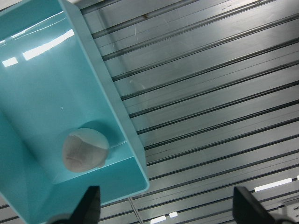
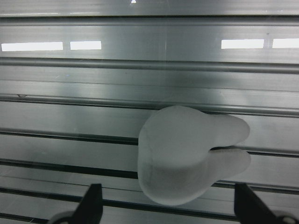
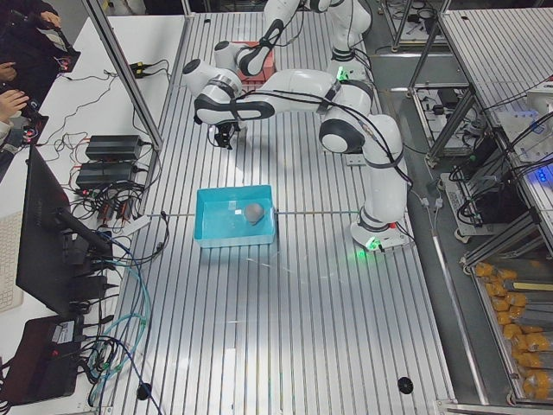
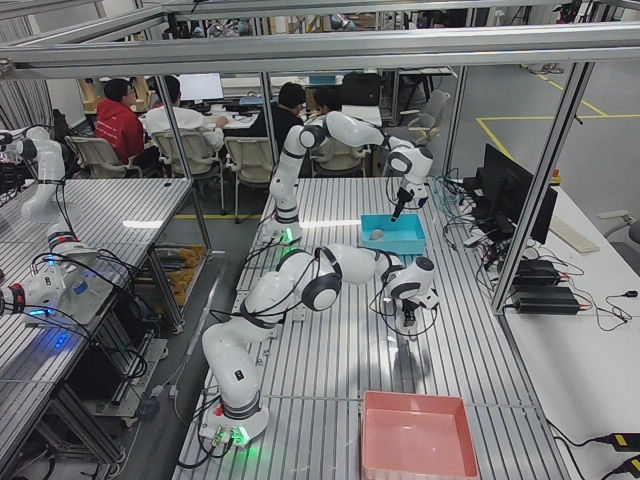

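A blue bin (image 3: 207,233) holds a small grey-white soft toy (image 1: 84,154). My left gripper hangs above the bin's edge, open, with nothing between its fingers. A white soft toy (image 2: 177,154) with two long lobes lies on the ribbed metal table (image 2: 93,116). My right gripper is directly over it, open, its fingertips at either side of the lower part of the view.
A pink bin (image 4: 418,435) stands at one end of the table. Monitors (image 4: 510,200), power boxes and cables line one side, along with frame posts. The table beyond the blue bin is largely clear.
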